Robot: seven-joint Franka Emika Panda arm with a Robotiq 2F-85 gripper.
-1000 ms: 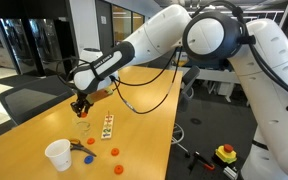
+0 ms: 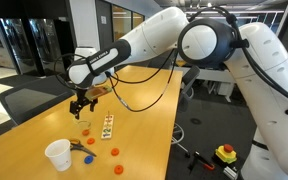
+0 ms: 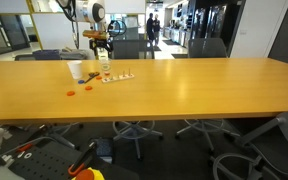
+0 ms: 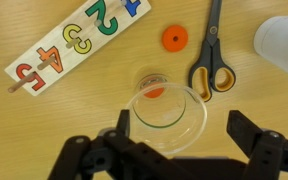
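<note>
Above the table my gripper stands open, its two dark fingers well apart and nothing held. Below and between them is a clear glass [image 4: 204,118], its rim seen from above. An orange disc [image 4: 152,90] shows at the glass's base, apparently inside it. In exterior view 1 the gripper [image 2: 87,102] hovers over this glass, where the orange disc [image 2: 85,132] is low down. Another orange disc [image 4: 174,38] lies on the table beside black-and-orange scissors [image 4: 204,70].
A number board [image 4: 74,45] with pegs lies beside the glass. The white cup [image 4: 286,45] stands past the scissors. Loose orange discs [image 2: 115,152] and a blue disc [image 2: 90,140] lie nearer exterior view 1. Much of the table [image 3: 204,85] is bare.
A second ago an orange disc was up at my fingertips; now it is lower, at the glass's base. My gripper has stayed nearly in place and is now empty.
</note>
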